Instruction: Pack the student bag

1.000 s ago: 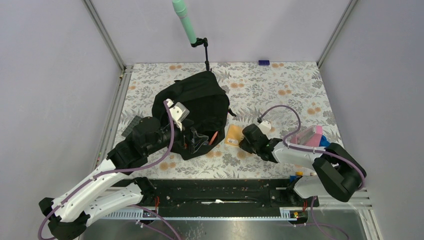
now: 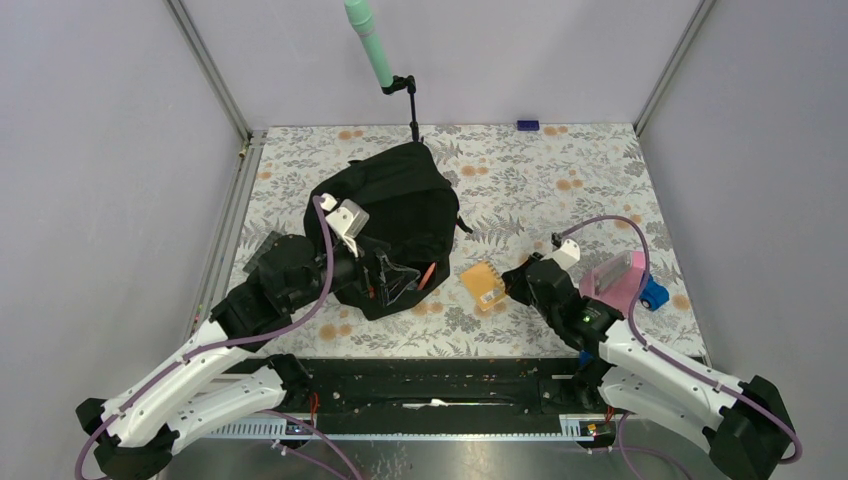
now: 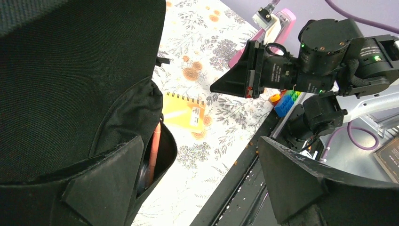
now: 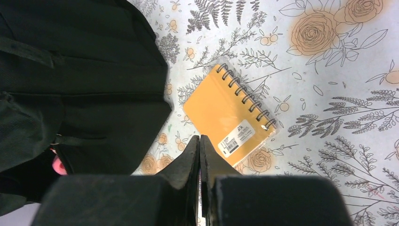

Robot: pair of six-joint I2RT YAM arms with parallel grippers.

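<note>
The yellow spiral notebook (image 2: 478,282) lies flat on the patterned table, right of the black bag (image 2: 400,185). In the right wrist view, my right gripper is shut with nothing between its fingertips, and the notebook (image 4: 226,110) lies outside them, just beyond the tips. Its spiral edge points up and right there. My left gripper is spread wide open at the bag's mouth. An orange stick-like item (image 3: 154,150) stands in the bag's opening, and the rest of the contents is mostly hidden.
At the right sit a pink case (image 2: 618,278) and a blue item (image 2: 653,294). A small dark-blue block (image 2: 528,125) lies at the back edge. The table's back right is clear. A dark rail (image 2: 440,375) runs along the front.
My right gripper has moved rightward. Its fingers closed without getting hold of the yellow notebook on the table. The notebook now lies turned and shifted slightly right. The left wrist has shifted slightly.
</note>
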